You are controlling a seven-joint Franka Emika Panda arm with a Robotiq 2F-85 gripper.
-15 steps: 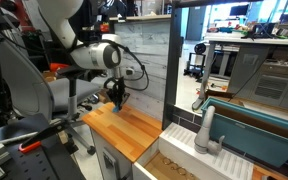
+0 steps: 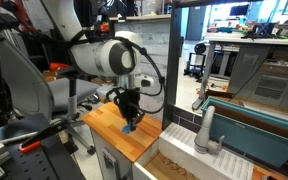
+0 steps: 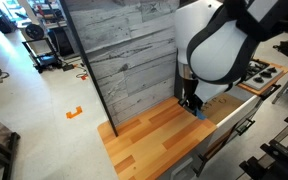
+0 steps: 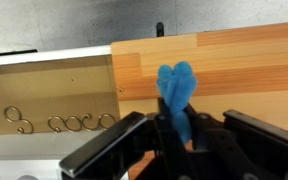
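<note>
My gripper is shut on a blue cloth, which bunches up and sticks out beyond the fingers in the wrist view. From the first exterior view, the blue cloth shows low beneath the gripper, at or just above the wooden counter. The second exterior view has the cloth near the end of the wooden top beside the open drawer. Whether the cloth touches the wood cannot be told.
An open drawer adjoins the wooden top; brass-coloured rings lie in it. A white faucet and a teal box stand to the right. Much of the wooden surface is bare.
The arm has moved along the wooden top toward the drawer and the first exterior camera, carrying the blue cloth with it, low over the wood.
</note>
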